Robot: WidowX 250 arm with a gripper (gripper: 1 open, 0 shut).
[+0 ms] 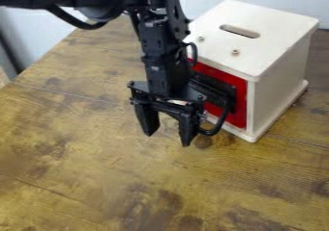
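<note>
My black gripper [167,125] hangs just above the wooden table in front of a white box [272,86], its two fingers apart with nothing seen between them. The box has a slot and two small knobs on its top and a red front panel [238,121], which my arm and cable partly hide.
The wooden table [77,167] is clear to the left and in front. A pale wall stands behind it at the back.
</note>
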